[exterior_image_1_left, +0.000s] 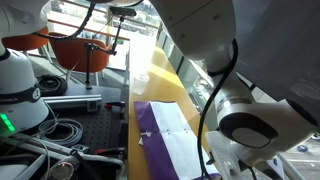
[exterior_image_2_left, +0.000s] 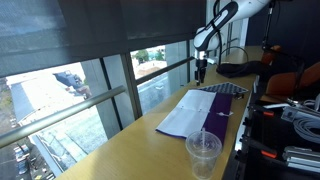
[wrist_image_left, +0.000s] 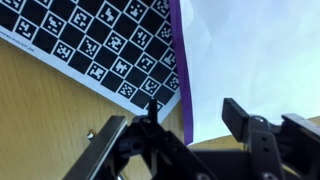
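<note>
My gripper is open in the wrist view, its dark fingertips apart with nothing between them. It hangs above the edge of a white and purple cloth (wrist_image_left: 255, 65). The same cloth (exterior_image_1_left: 178, 140) lies spread on the table in exterior view 1, white and purple in broad bands. In exterior view 2 the cloth (exterior_image_2_left: 188, 118) appears mostly white, with purple along its right side, and my gripper (exterior_image_2_left: 200, 76) is small at the far end of the table.
A clear plastic cup (exterior_image_2_left: 204, 158) stands near the table's close edge, apart from the cloth. A black and white marker board (wrist_image_left: 110, 45) lies against the cloth's purple edge. The wooden table (exterior_image_2_left: 95, 150) is bare on the left, beside the windows.
</note>
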